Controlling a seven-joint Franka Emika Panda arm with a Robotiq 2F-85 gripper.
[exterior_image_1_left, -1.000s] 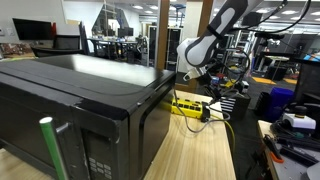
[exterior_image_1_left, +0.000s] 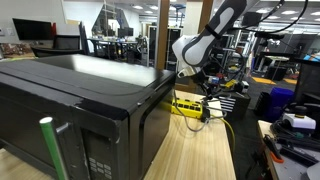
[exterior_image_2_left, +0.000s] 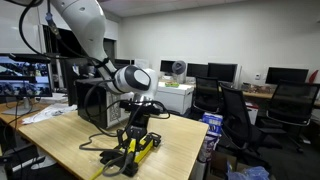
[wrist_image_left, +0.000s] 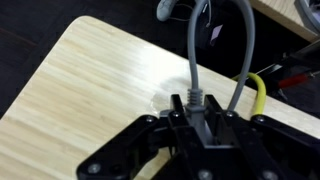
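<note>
My gripper is shut on the ribbed end of a grey cable (wrist_image_left: 195, 85), at the bottom middle of the wrist view. The cable rises from between the fingers and loops off toward the top; whatever plug is on its end is hidden by the fingers. In the first exterior view, the gripper (exterior_image_1_left: 208, 91) is just above a yellow power strip (exterior_image_1_left: 187, 106) on the wooden table. The second exterior view has the dark gripper (exterior_image_2_left: 139, 116) over the same power strip (exterior_image_2_left: 146, 150), among dark cables.
A large black microwave-like box (exterior_image_1_left: 115, 120) stands beside the strip, taking up much of the table. A yellow cord (wrist_image_left: 260, 97) runs right of the gripper. Bare tabletop (wrist_image_left: 95, 90) lies to the left in the wrist view.
The arm has shifted slightly, its white section a little higher than about a second ago. The power strip and the black box keep their places.
</note>
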